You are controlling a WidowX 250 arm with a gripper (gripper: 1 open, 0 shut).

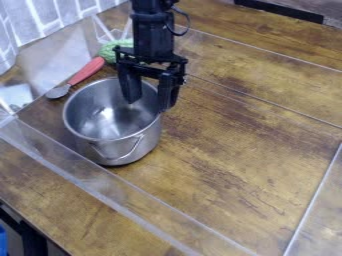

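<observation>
A large steel pot (pixel 110 135) with a wire handle stands on the wooden table at the left middle. My black gripper (pixel 148 92) is over the pot's far rim, its fingers pointing down, one over the pot's mouth and one by its right side. It is open and holds nothing. A red-handled spoon or ladle (pixel 80 78) lies behind the pot to the left, and a green melon-like object (pixel 112 50) sits at the back, partly hidden by the arm.
A pale cloth (pixel 40 30) and clear plastic edging run along the left. The wooden table (pixel 247 140) is bare across the middle and right.
</observation>
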